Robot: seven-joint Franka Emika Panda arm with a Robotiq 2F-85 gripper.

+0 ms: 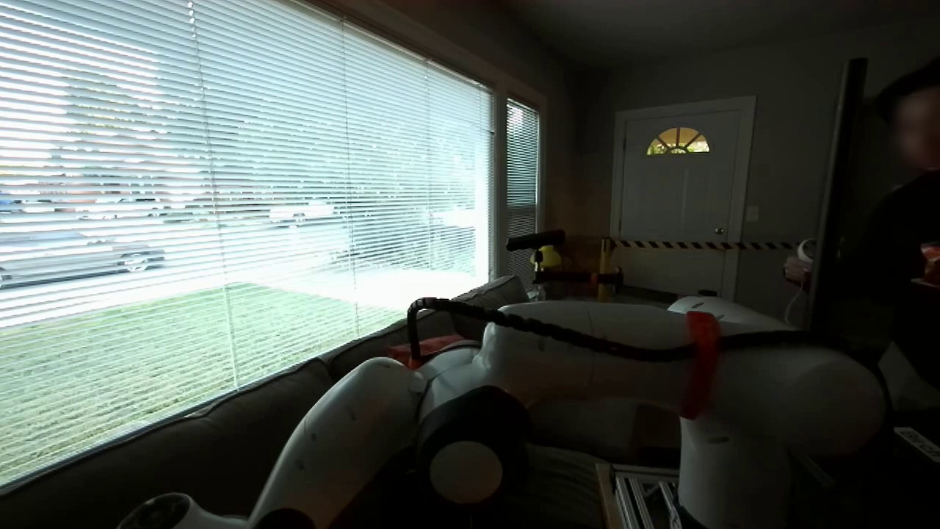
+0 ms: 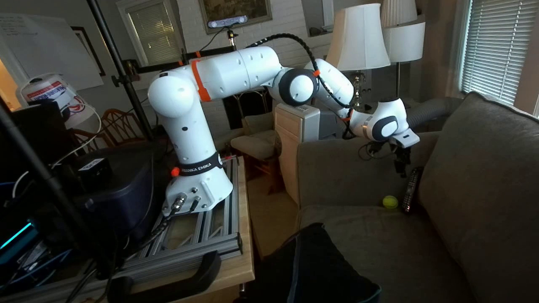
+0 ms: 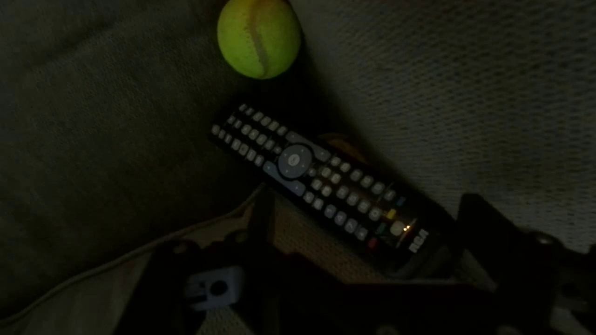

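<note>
My gripper hangs above the far end of the couch, pointing down. In the wrist view its dark fingers stand wide apart, the left finger and the right finger, so it is open. A black remote with pale buttons lies slantwise beyond and between them, its RCA end near the right finger. Exterior view 2 shows the remote leaning by the backrest, just below the gripper. Beside it a yellow-green tennis ball rests on the cushion, apart from the fingers. Exterior view 1 does not show the gripper.
The couch backrest rises close to the remote, and the armrest stands behind the ball. A dark pillow lies at the near end. The seat cushion between is clear. Lamps stand behind the couch.
</note>
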